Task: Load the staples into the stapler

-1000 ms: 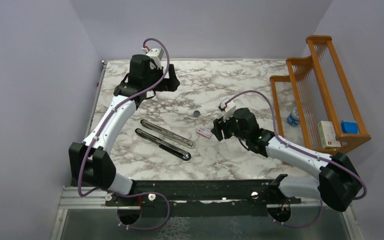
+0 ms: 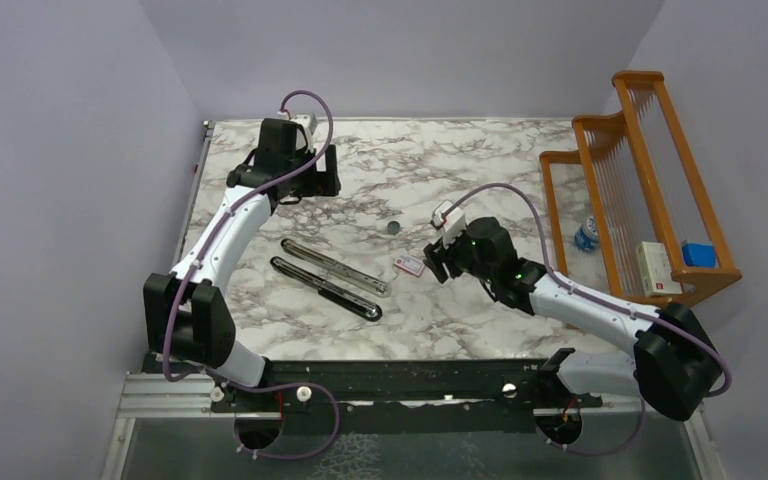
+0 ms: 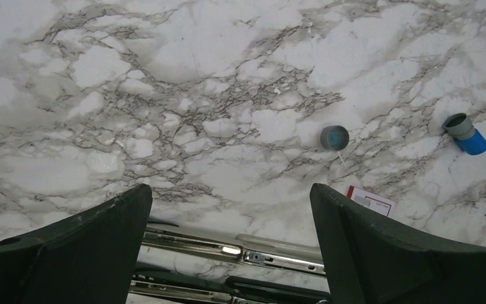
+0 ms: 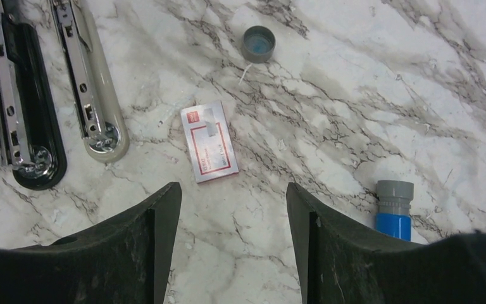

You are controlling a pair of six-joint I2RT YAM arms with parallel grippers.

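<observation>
Two long staplers, one cream [image 2: 335, 267] and one black [image 2: 326, 289], lie side by side left of the table's middle in the top view. Near the cream one's end is a flat white and red staple box [image 4: 210, 143], with a thin clear strip [image 4: 177, 107] that may be staples beside it. My right gripper hovers right of the box, fingers apart and empty. Toward the back left, my left gripper stands open over bare marble. From the left wrist view, parts of both staplers show between and below its fingers.
A small grey round cup [image 4: 258, 44] stands behind the staple box. A grey and blue cylinder [image 4: 393, 209] lies to the right. A wooden rack [image 2: 650, 180] borders the right side, with a bottle [image 2: 587, 235] and boxes by it. The back middle is clear.
My left gripper has shifted toward the left and slightly forward. The right arm has barely moved. The staplers and the box lie where they were.
</observation>
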